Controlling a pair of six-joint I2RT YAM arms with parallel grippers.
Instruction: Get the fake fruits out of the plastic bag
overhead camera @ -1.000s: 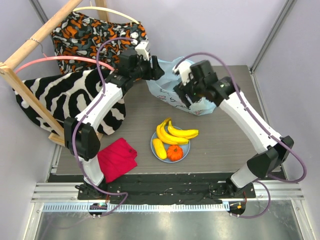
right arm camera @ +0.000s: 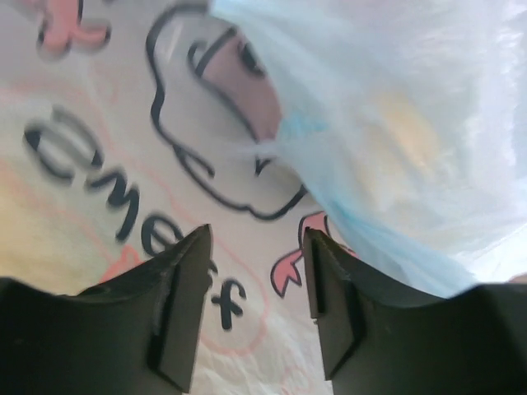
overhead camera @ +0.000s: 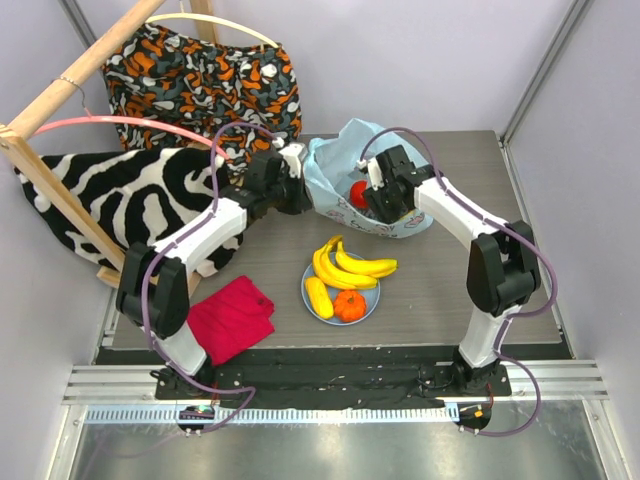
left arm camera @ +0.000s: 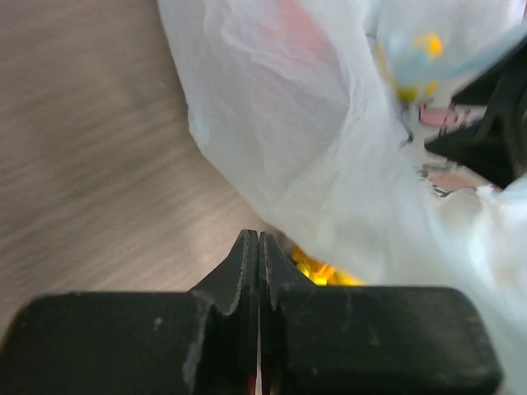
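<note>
The pale blue plastic bag (overhead camera: 340,155) stands open at the back of the table, with a red fruit (overhead camera: 358,193) inside it. My right gripper (overhead camera: 385,212) reaches down into the bag. Its fingers (right arm camera: 185,288) are apart in the right wrist view, with only printed bag plastic behind the gap. My left gripper (overhead camera: 305,207) is low beside the bag's left edge. In the left wrist view, its fingertips (left arm camera: 247,255) meet and no fruit shows between them; the bag wall (left arm camera: 272,140) hangs just beyond. A yellow-orange patch (left arm camera: 428,45) shows within the bag.
A blue plate (overhead camera: 372,298) in the middle front holds bananas (overhead camera: 345,278), a longish yellow fruit (overhead camera: 318,298) and an orange pumpkin (overhead camera: 350,306). Red cloth (overhead camera: 230,320) lies front left. Wooden rack with hanging fabrics (overhead camera: 200,85) fills the left. The right side of the table is bare.
My right gripper has gone from above the bag's front into it, and the red fruit has come into clearer view. My left gripper has lowered beside the bag's left edge and closed. The bag's mouth has shifted.
</note>
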